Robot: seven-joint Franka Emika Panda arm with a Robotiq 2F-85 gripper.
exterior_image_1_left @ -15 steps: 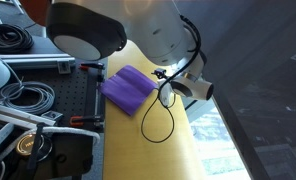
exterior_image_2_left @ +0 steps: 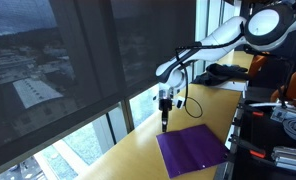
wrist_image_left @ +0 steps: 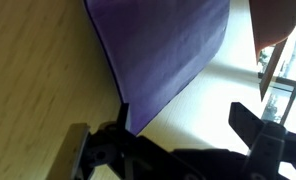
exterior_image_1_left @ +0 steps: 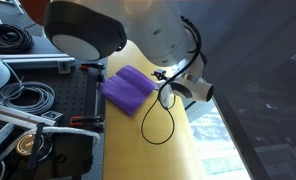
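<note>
A purple cloth (exterior_image_2_left: 193, 150) lies flat on the light wooden table. In exterior view 1 the same cloth (exterior_image_1_left: 126, 92) shows a crease across it. My gripper (exterior_image_2_left: 166, 118) is by the cloth's far corner, seemingly just above the table. Open fingers show in the wrist view, where the gripper has its dark fingers wide apart. One corner of the cloth (wrist_image_left: 153, 65) points toward the left finger; whether they touch, I cannot tell. Nothing is held.
A black cable loops from the wrist over the table (exterior_image_1_left: 168, 150). Beside the cloth stands a dark cart (exterior_image_1_left: 80, 105) with coiled cables (exterior_image_1_left: 28, 97) and tools. A dark shade and window (exterior_image_2_left: 68, 70) border the other side. Bare tabletop lies along the window side.
</note>
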